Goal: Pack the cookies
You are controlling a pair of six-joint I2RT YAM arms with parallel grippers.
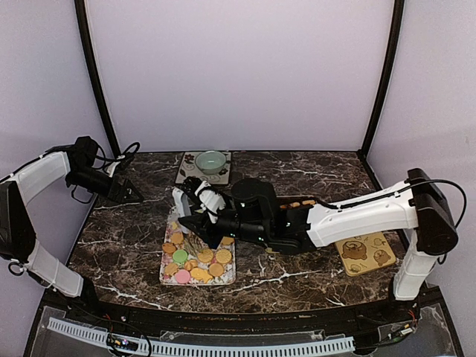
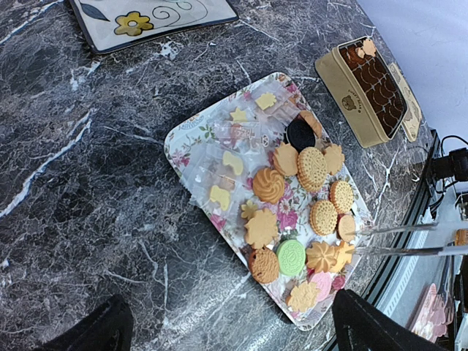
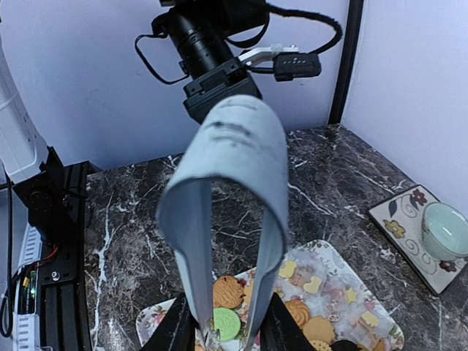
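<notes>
My right gripper is closed around white tongs [image 3: 232, 139], whose two arms stand apart; no cookie shows between them, though the tips are partly hidden. They hover over a floral tray [image 2: 183, 142] of assorted cookies, including a green round one [image 2: 291, 257], a black one [image 2: 300, 134] and a pink one [image 2: 320, 284]. In the left wrist view the blurred tong tips enter from the right, near a small round cookie [image 2: 346, 227]. Wafers in clear packets [image 2: 232, 162] lie at one end. My left gripper [image 1: 123, 192] is open and empty, left of the tray.
A cream tin [image 2: 344, 106] with a brown divided insert holds several cookies; my right arm mostly covers it from above. Its bear-patterned lid [image 1: 364, 254] lies at the right. A pale green bowl [image 1: 210, 162] stands on a flowered board at the back.
</notes>
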